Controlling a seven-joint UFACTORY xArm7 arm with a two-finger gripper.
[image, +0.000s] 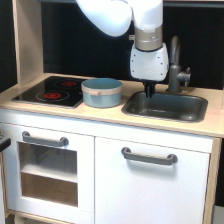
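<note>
My gripper (149, 90) points down at the left end of the dark sink (192, 111). Its small black fingers look close together, and I see no object in them, though at this size their spacing is unclear. To the left of it, a blue-grey round pot (101, 98) stands upright on the wooden counter, apart from the fingers. Further left is the black stovetop (38, 97) with red burner rings.
A dark faucet (176, 72) rises behind the sink, close to my wrist on the right. Below the counter (97, 117) are a compartment (49, 162) shut by a windowed door and a white cupboard door (150, 185), which is closed.
</note>
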